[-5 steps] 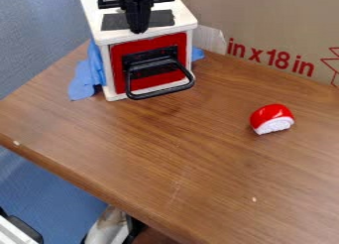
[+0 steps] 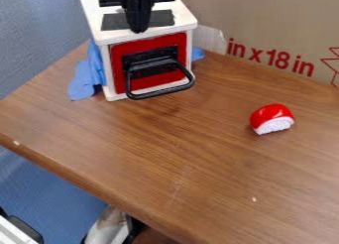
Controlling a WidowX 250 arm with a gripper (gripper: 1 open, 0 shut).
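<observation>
My black gripper [image 2: 138, 12] is at the top of the view, over the top of a white toy oven [image 2: 179, 35] with a red front [image 2: 149, 52]; whether it is open or shut is unclear. The oven's black door handle [image 2: 159, 92] sticks out at the front. A red object with a white underside [image 2: 272, 118] lies apart on the table to the right.
A wooden table [image 2: 159, 169] fills most of the view, largely clear in front of the oven. A blue cloth [image 2: 83, 77] lies behind and left of the oven. A cardboard sheet [image 2: 272, 30] stands at the back right; blue surface shows beyond the left edge.
</observation>
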